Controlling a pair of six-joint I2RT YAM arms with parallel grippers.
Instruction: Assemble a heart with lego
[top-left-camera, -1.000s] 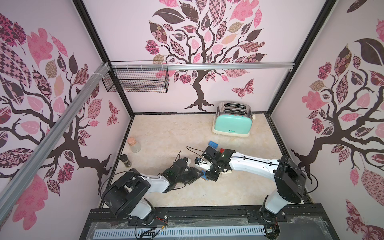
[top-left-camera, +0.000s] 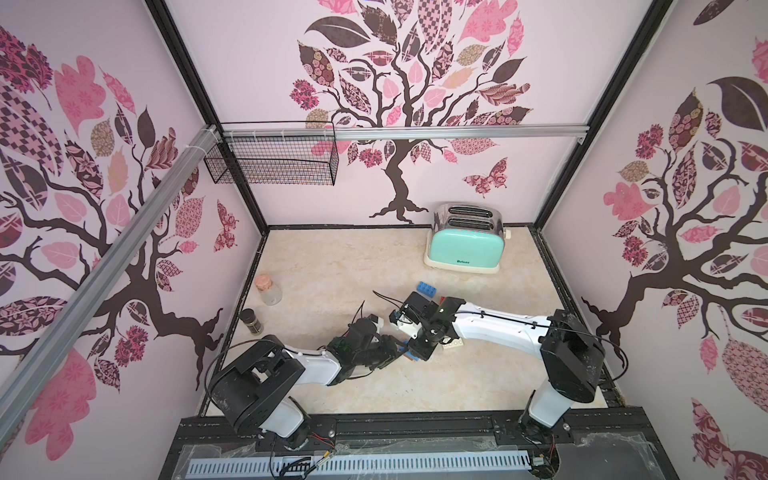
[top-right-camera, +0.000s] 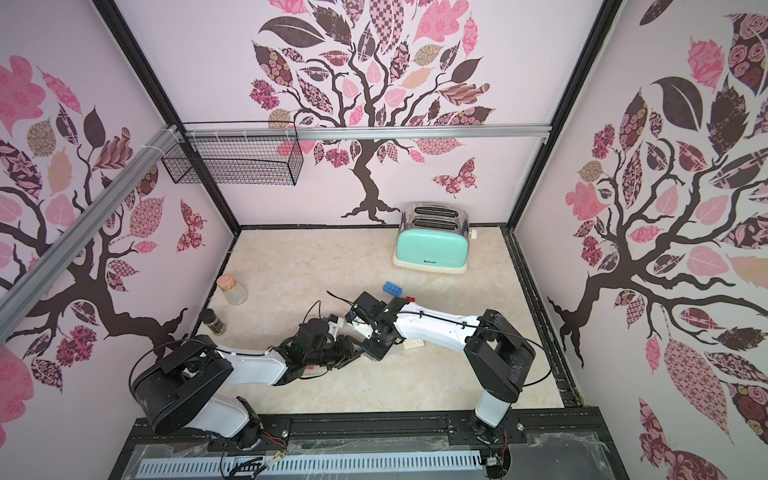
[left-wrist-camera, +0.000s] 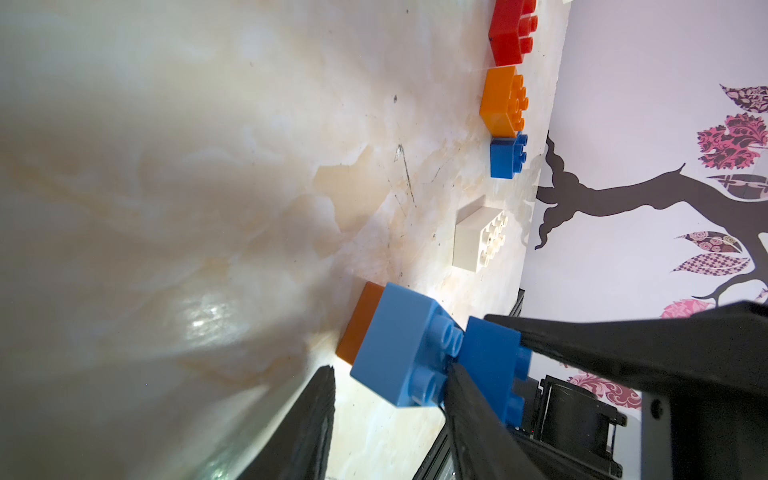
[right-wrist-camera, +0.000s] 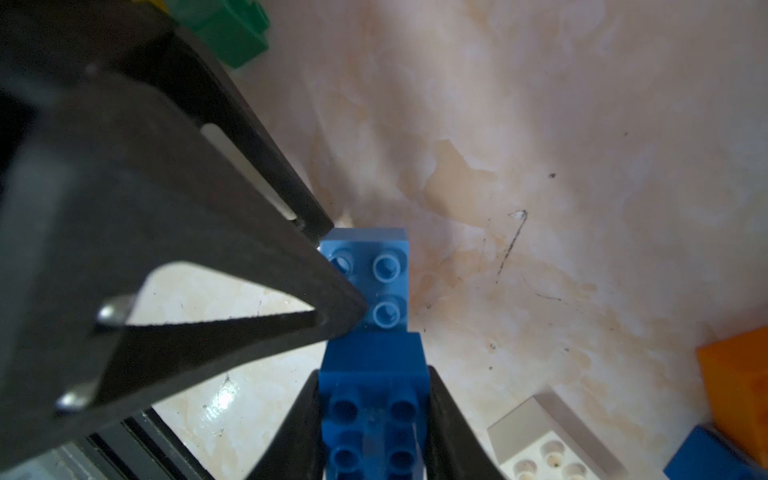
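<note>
My left gripper is shut on a light blue brick (left-wrist-camera: 396, 336), with an orange piece (left-wrist-camera: 360, 316) showing behind it in the left wrist view. My right gripper is shut on a darker blue brick (right-wrist-camera: 372, 360). The two blue bricks touch, low over the middle front of the table; how far they are joined I cannot tell. Loose white (left-wrist-camera: 476, 236), blue (left-wrist-camera: 504, 156), orange (left-wrist-camera: 500, 100) and red (left-wrist-camera: 508, 32) bricks lie nearby.
A mint toaster (top-left-camera: 464, 244) stands at the back right, two small jars (top-left-camera: 270, 292) at the left edge. A blue brick (top-left-camera: 425, 288) and a green one (right-wrist-camera: 232, 32) lie near the arms. The back left of the table is clear.
My right gripper has shifted slightly downward and toward the back. My left gripper has barely moved.
</note>
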